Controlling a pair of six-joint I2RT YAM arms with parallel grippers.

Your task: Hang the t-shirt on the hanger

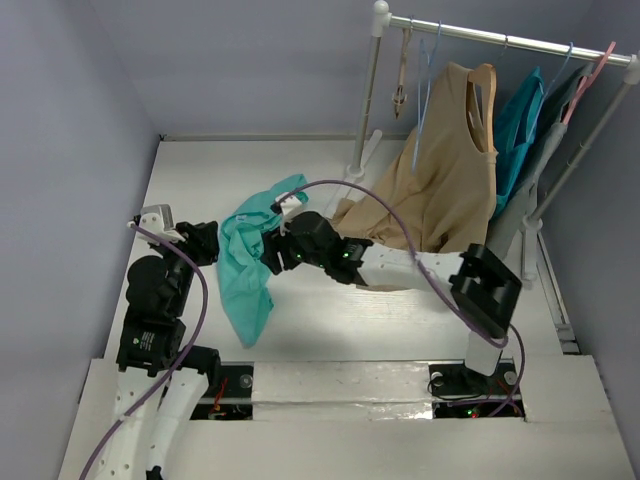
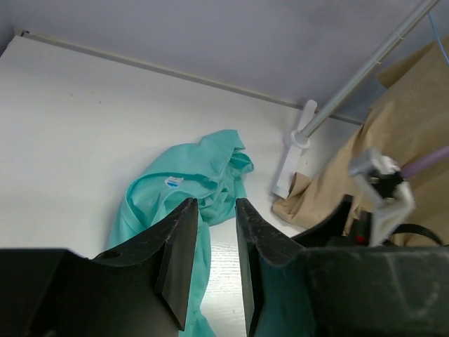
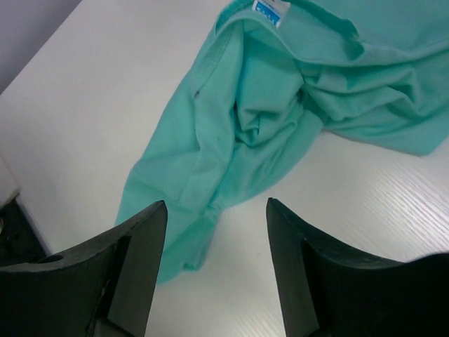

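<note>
A crumpled turquoise t shirt (image 1: 243, 295) lies on the white table, also seen in the left wrist view (image 2: 175, 175) and right wrist view (image 3: 217, 133). My left gripper (image 1: 205, 238) is above the table just left of the shirt; its fingers (image 2: 175, 267) are close together, with nothing visible held between them. My right gripper (image 1: 275, 250) hangs over the middle of the shirt, its fingertips (image 3: 154, 225) apart and the shirt below them. Empty hangers (image 1: 423, 100) hang on the rail at the upper right.
The rack's rail (image 1: 500, 38) carries a brown garment (image 1: 430, 200) reaching down onto the table, a darker teal garment (image 1: 515, 130) and other clothing. The rack's foot (image 2: 287, 168) stands to the right of the shirt's back end. Bare table (image 1: 310, 320) shows at the front middle.
</note>
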